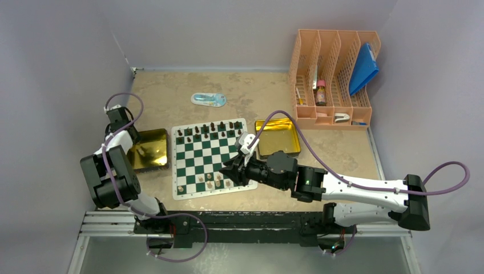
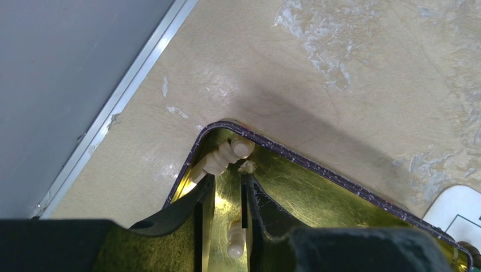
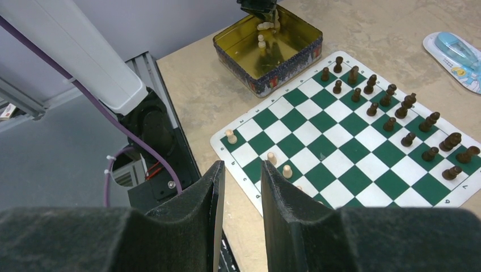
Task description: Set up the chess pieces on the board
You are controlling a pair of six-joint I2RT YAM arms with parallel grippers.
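The chessboard [image 1: 202, 160] carries rows of dark pieces [image 3: 406, 110] along its back side and several white pieces [image 3: 287, 171] on the front squares. More white pieces [image 2: 215, 162] lie in a corner of the left gold tin [image 2: 334, 175], with another [image 2: 235, 242] nearer the camera. My left gripper is over that tin, part open, its fingertips just short of the corner pieces, with a white piece lying in the tin seen between them. My right gripper hangs over the board's front right area, part open, nothing visible between its fingers.
A second, empty gold tin [image 1: 278, 137] sits right of the board. A pink organiser [image 1: 308, 51] stands at the back right, and a blue packaged item [image 1: 208, 100] lies behind the board. The left wall is close beside my left arm.
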